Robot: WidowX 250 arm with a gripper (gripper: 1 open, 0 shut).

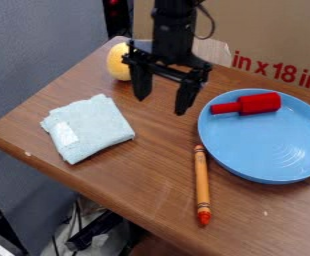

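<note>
The black gripper [163, 94] hangs over the back middle of the wooden table, its two fingers spread open with nothing seen between them. A folded pale cloth [86, 128] lies at the left. A yellow round object [118, 62] sits behind the gripper on the left. A red cylinder [257, 103] rests on the blue plate [265, 150] at the right. An orange crayon-like stick [202, 185] with a red tip lies left of the plate, toward the front.
A cardboard box [271, 40] with red print stands at the back right. The table [131, 180] is bare between cloth and stick. Its left edge borders a grey partition wall.
</note>
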